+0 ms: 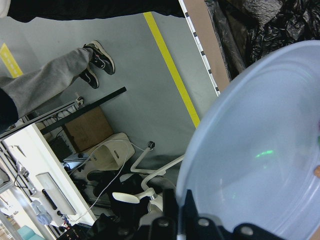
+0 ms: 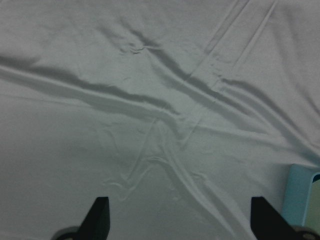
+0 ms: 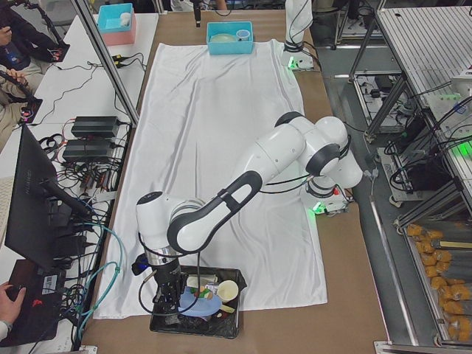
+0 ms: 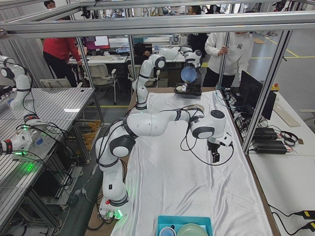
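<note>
A blue plate (image 1: 250, 145) fills the right of the left wrist view, its rim between the fingers of my left gripper, which is shut on it. The same plate (image 4: 188, 74) shows tilted above a black-lined bin (image 4: 188, 92) at the far end of the table; in the camera left view small coloured pieces and a pale cup (image 3: 226, 290) are in that bin. My right gripper is open over bare white cloth, nothing between its fingers.
A turquoise bin (image 4: 162, 226) with dishes stands at the other table end, its corner (image 2: 297, 195) showing in the right wrist view. The middle cloth (image 4: 182, 162) is mostly clear. A monitor and cables line one side.
</note>
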